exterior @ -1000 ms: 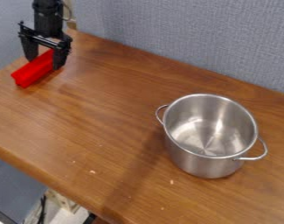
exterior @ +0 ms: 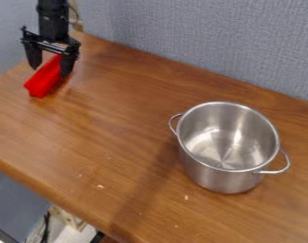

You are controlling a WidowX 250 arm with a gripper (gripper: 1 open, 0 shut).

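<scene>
My black gripper (exterior: 50, 49) is at the far left back of the table, its fingers down around the far end of a red oblong block (exterior: 43, 82). Whether the fingers press on the block is too small to tell. A large steel pot (exterior: 228, 146) with two side handles stands upright on the right half of the table.
The wooden table (exterior: 131, 133) is bare across its middle and front. A grey wall (exterior: 207, 43) runs along the back edge. Dark cables hang beyond the table's edge at the lower left.
The red block has shifted slightly to the right and turned more steeply, with my gripper staying over its far end.
</scene>
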